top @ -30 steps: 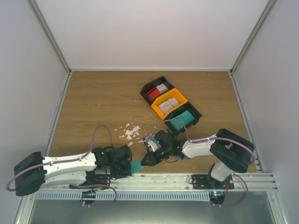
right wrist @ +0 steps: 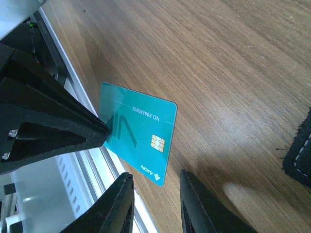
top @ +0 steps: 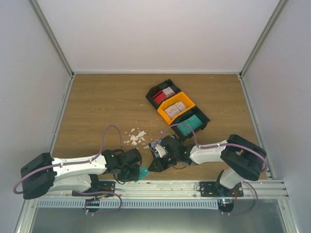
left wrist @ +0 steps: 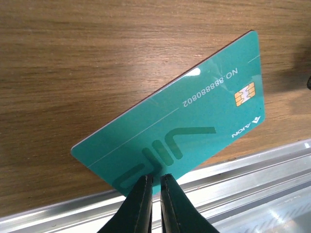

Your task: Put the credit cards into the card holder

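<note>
A teal credit card (left wrist: 194,111) with a gold chip lies under my left gripper, which is shut on top of it. In the top view this card (top: 143,172) is near the table's front edge, between the two arms. Seen from the right wrist, the same card (right wrist: 141,131) appears flat on the wood, pressed by the left fingers (right wrist: 92,128). My right gripper is partly open near the chip end, with nothing held in the gap. A black item with white stitching (right wrist: 301,155), perhaps the card holder, shows only its edge.
Black and yellow bins (top: 194,108) with red, pale and teal contents stand in a diagonal row. White scraps (top: 138,137) lie mid-table. A metal rail (left wrist: 228,179) runs along the front edge. Far left of the table is bare.
My left gripper has shifted a little to the right with the card under it, bringing the card closer to the right gripper. The fingers of my left gripper closed on top of the teal credit card and didn't get hold of it. The right arm has barely moved.
</note>
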